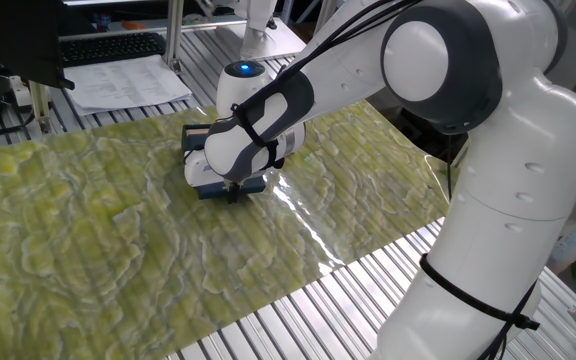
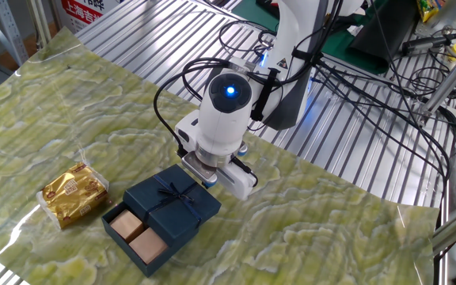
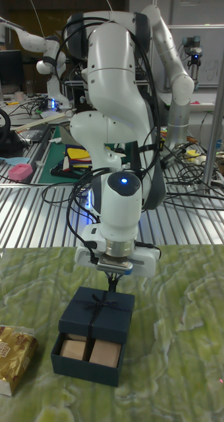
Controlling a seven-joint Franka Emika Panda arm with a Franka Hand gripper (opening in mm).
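An open dark blue box (image 3: 83,370) sits on the green marbled sheet, with two tan blocks (image 2: 151,244) showing in its front part. Its blue lid (image 2: 161,212), tied with a dark ribbon bow, lies shifted back over the box and leaves the front uncovered. Right at the lid's rear edge is my gripper (image 3: 113,283), pointing down. Its dark fingers look close together in the third view, but the lid and hand hide their tips elsewhere. Whether the lid's edge is between them cannot be made out.
A gold foil package (image 2: 74,195) lies left of the box in the second view. The marbled sheet (image 2: 307,229) is bare to the box's right. Papers (image 1: 128,84) and a keyboard (image 1: 108,48) lie beyond the sheet in the first view.
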